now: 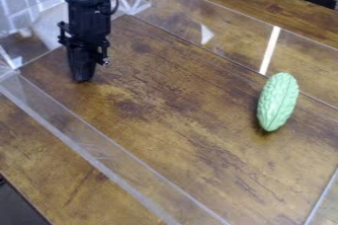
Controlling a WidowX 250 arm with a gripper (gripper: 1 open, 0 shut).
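Note:
My black arm stands at the upper left of the camera view, with its gripper low over the wooden floor, close to the left clear wall. The fingers point down and look shut, with nothing visible between them, though they are small and dark. A pale green, ridged, oblong object like a bitter melon lies on the right side, well apart from my gripper.
Clear low walls border the wooden work area on several sides. The middle of the floor is bare. A dark edge shows at the top right beyond the walls.

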